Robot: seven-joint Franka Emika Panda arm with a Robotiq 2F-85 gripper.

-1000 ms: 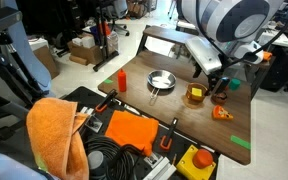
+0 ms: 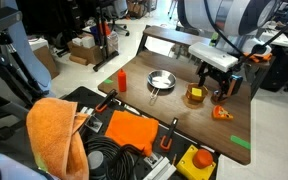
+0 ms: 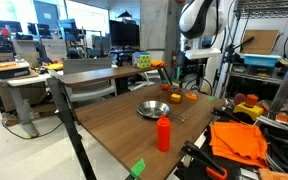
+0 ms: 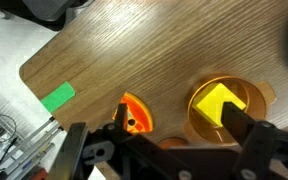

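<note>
My gripper is open, its dark fingers spread wide at the bottom of the wrist view with nothing held between them. Below it a yellow block (image 4: 219,103) lies inside a round brown pot (image 4: 195,126) with small side handles. Between the fingers in that view, a toy pizza slice (image 4: 134,114) lies bare on the wooden table (image 4: 99,75). From exterior view 1, the gripper hangs over the table's right part, near the pot (image 2: 195,98) and the pizza slice (image 2: 222,113).
A metal pan (image 2: 161,80) with a handle and a red bottle (image 2: 122,80) stand farther left. Green tape (image 2: 240,142) marks a table corner. Another dark vessel sits under the arm, partly hidden. The middle of the table is clear.
The arm's lower end has shifted slightly to the right and the gripper has turned a little in exterior view 1. The pot, block, pizza slice and pan have stayed put.
</note>
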